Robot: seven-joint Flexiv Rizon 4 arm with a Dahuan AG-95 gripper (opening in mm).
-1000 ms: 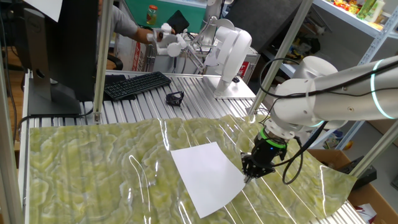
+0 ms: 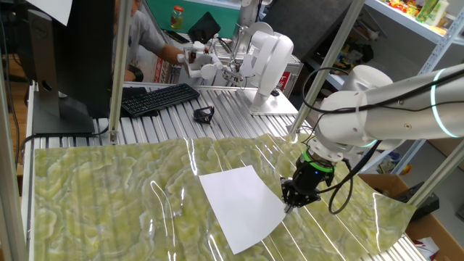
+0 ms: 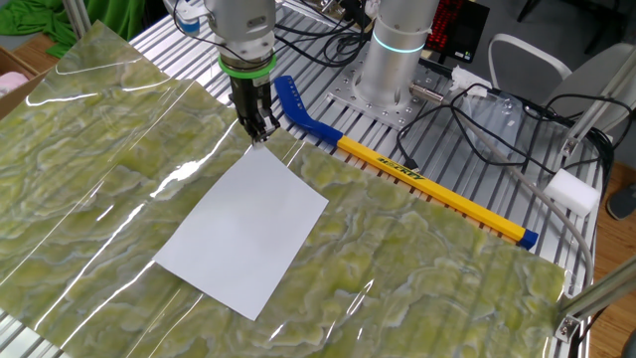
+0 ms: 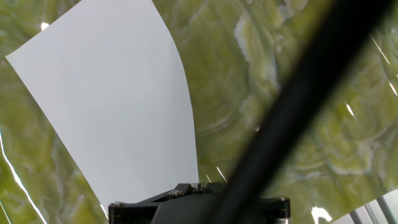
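A white sheet of paper lies on the green marbled cover. My gripper points down at one corner of the sheet. In exterior view 2 that corner of the paper reaches right up to the fingertips of the gripper. The wrist view shows the fingers drawn together, with the paper narrowing in under them and its right edge bowed. My gripper appears shut on this corner; the pinch itself is hidden behind the black gripper body.
In exterior view 2, a blue and yellow stick lies beside the gripper, near the robot base. A keyboard and a small black object sit behind the cover. Left of the paper, the cover is clear.
My arm, gripper and the paper have stayed in place. Behind the table, the person's hand and the white device it holds have shifted, and the person leans further into view.
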